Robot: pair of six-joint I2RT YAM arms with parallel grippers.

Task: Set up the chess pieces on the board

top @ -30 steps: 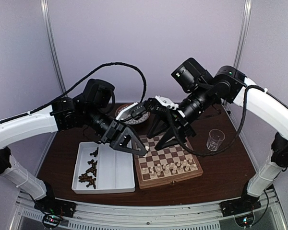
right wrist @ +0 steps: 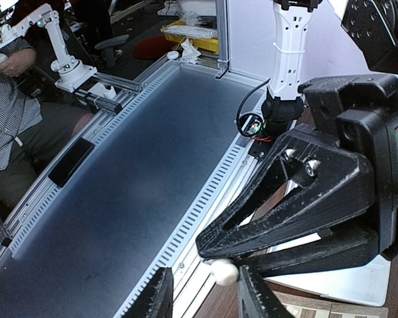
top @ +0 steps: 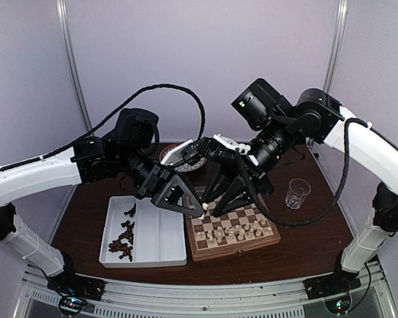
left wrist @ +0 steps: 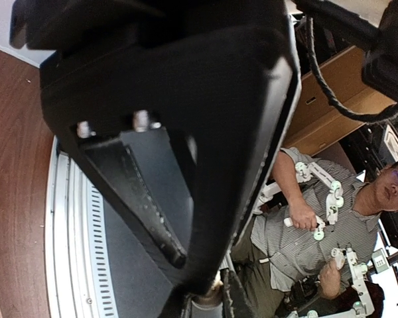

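Note:
Above the chessboard (top: 200, 252) my two grippers meet. The left gripper (top: 201, 211) is shut on a pale chess piece (right wrist: 223, 272), whose rounded end sticks out of the fingertips. My right gripper (top: 211, 207) stands open, its fingers (right wrist: 162, 291) spread on the right side of that piece. In the right wrist view the piece appears in the gap, closer to the right-hand finger; contact cannot be told. The right gripper's big finger (left wrist: 166, 86) hides most of the piece in the left wrist view. Several pale pieces (top: 232, 233) stand on the board's near rows.
A white tray (top: 160, 232) left of the board holds several dark pieces (top: 125, 242) in its left compartment; its right side is empty. A clear glass (top: 297, 195) stands to the right. Behind the arms sits a patterned dish (top: 194, 165), partly covered.
My right gripper has moved left toward the held piece and its fingers have drawn somewhat closer together. The left gripper has barely moved and keeps the piece.

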